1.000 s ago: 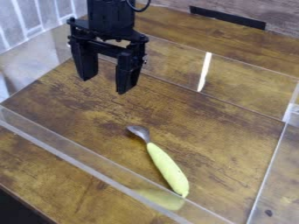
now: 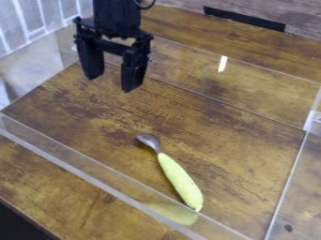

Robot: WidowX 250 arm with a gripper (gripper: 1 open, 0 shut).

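My black gripper [image 2: 113, 64] hangs in the upper left of the camera view, its two fingers spread apart with nothing between them. Below and to its right, a spoon or similar tool with a pale yellow handle [image 2: 178, 178] and a grey metal head [image 2: 149, 142] lies on the wooden surface, apart from the gripper.
Clear low walls [image 2: 305, 169] border the wooden work area [image 2: 245, 141] along the front, back and sides. The middle and right of the surface are bare except for the yellow-handled tool. A white and grey brick-patterned wall [image 2: 25, 23] stands at the top left.
The gripper has shifted slightly up compared with about a second ago. The yellow-handled tool has not moved.
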